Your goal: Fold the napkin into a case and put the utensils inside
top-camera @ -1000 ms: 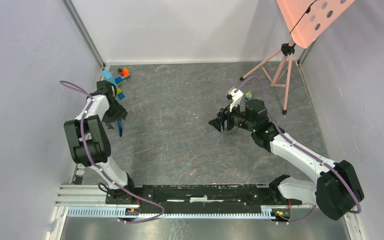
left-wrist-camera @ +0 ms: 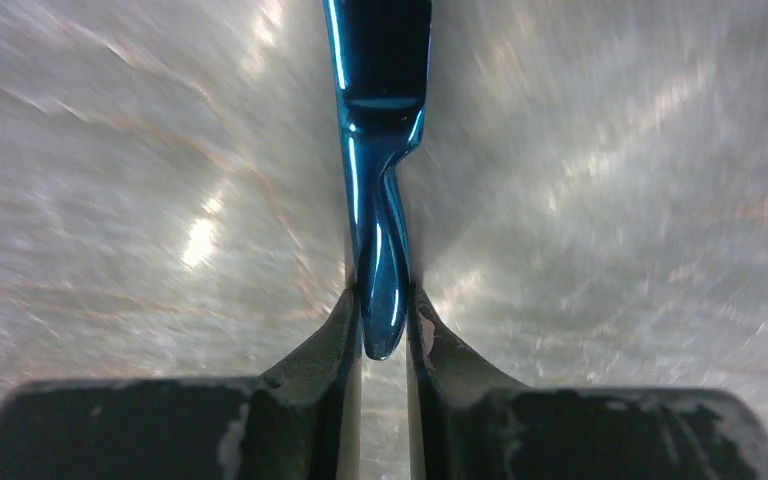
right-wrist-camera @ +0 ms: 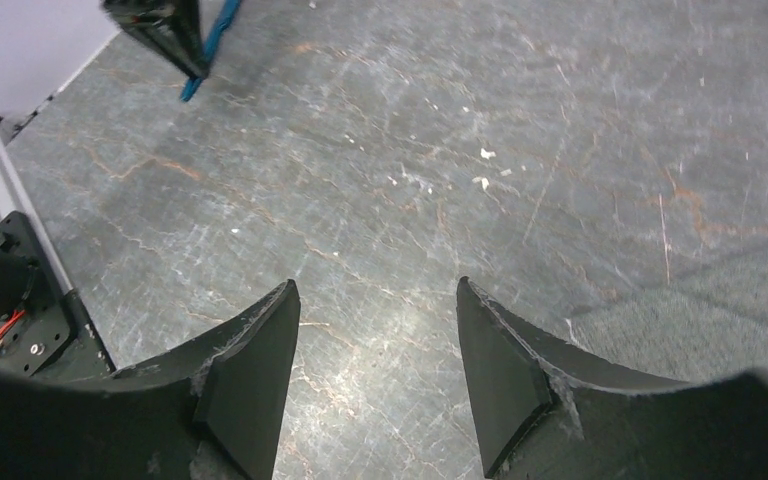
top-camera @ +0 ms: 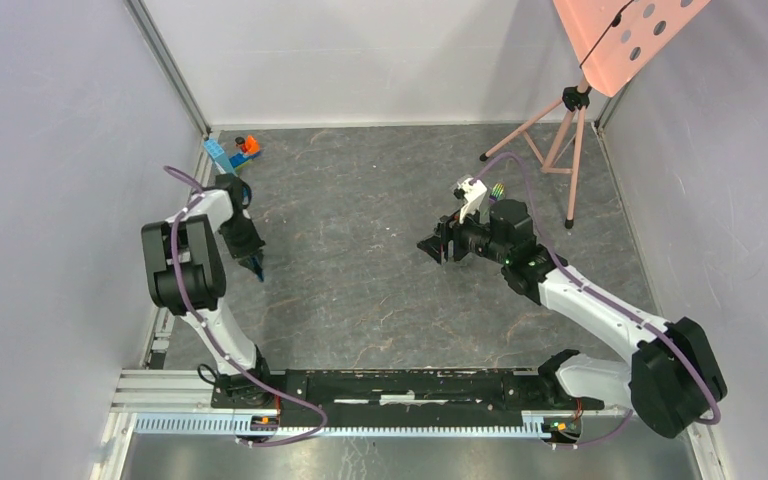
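A shiny blue knife [left-wrist-camera: 380, 200] is pinched by its handle end between the fingertips of my left gripper. In the top view that gripper [top-camera: 256, 258] is over the left part of the table, with a bit of the blue knife [top-camera: 260, 272] showing past its fingers. My right gripper is open and empty, held above the table. A grey folded napkin [right-wrist-camera: 700, 335] lies at the lower right of the right wrist view, partly covered by a finger. In the top view the right arm hides the napkin.
Colourful utensil tips [top-camera: 497, 191] show just behind the right arm. Blue and orange toy blocks [top-camera: 247, 150] sit at the back left corner. A pink tripod [top-camera: 565, 150] stands at the back right. The table's middle [top-camera: 350, 230] is clear.
My left gripper has come down over the knife and shut on its handle. The gripper with the knife has shifted slightly right. The right arm is nearly still.
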